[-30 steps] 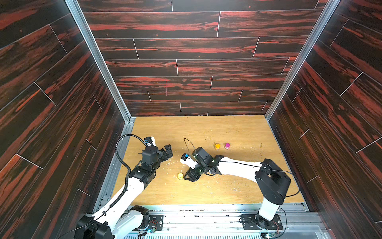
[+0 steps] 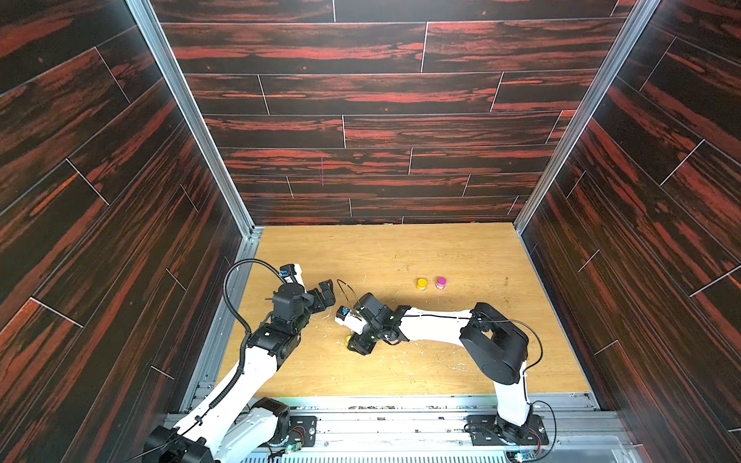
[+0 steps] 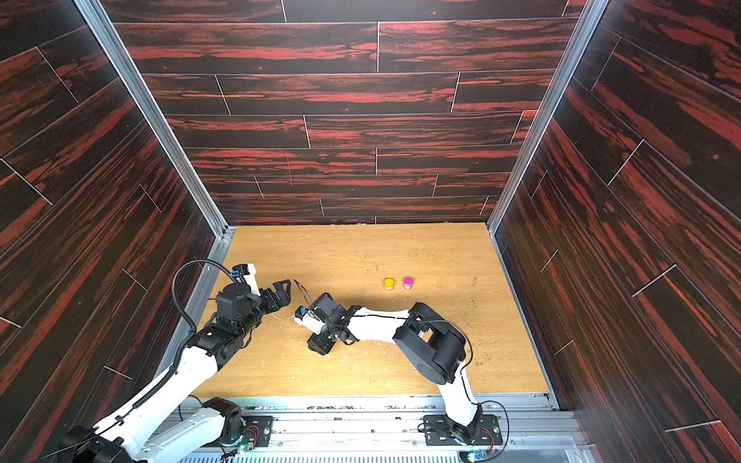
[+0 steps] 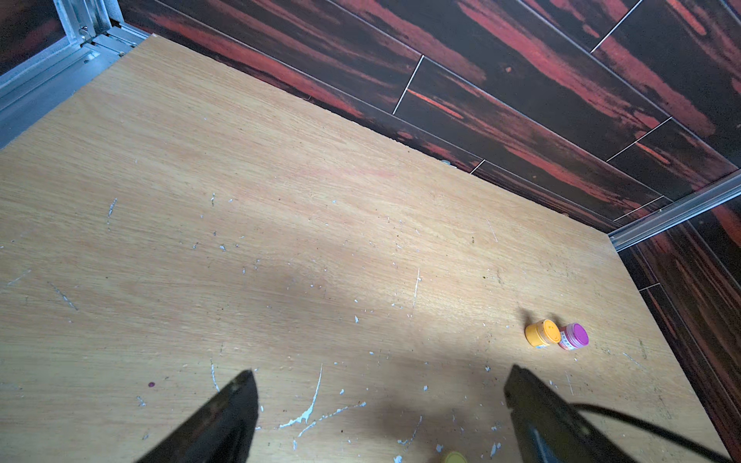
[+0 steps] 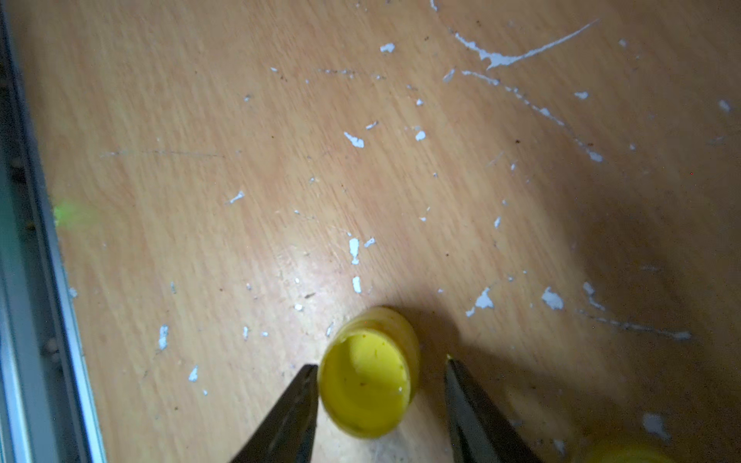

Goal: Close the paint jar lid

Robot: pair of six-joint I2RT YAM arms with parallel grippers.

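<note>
A yellow paint jar (image 5: 366, 382) stands on the table with its mouth uncovered and yellow paint inside, in the right wrist view. My right gripper has its fingers apart on either side of it. The left finger is close to the jar's rim; a gap shows on the right, and I cannot tell whether either touches. A second blurred yellow object (image 5: 625, 453) pokes in at the lower right corner, too cut off to identify. In the top left view, the right gripper mostly hides the jar (image 2: 349, 339). My left gripper (image 2: 327, 293) stands open and empty, up and to the left.
Two small capped jars, one orange-yellow (image 4: 542, 332) and one purple (image 4: 574, 335), stand side by side farther back on the table. The table's front metal edge (image 5: 46, 270) runs along the left of the right wrist view. The back half is mostly clear.
My right gripper has moved left and slightly down onto the yellow jar, which stood in the clear a second ago. The left arm looks still.
</note>
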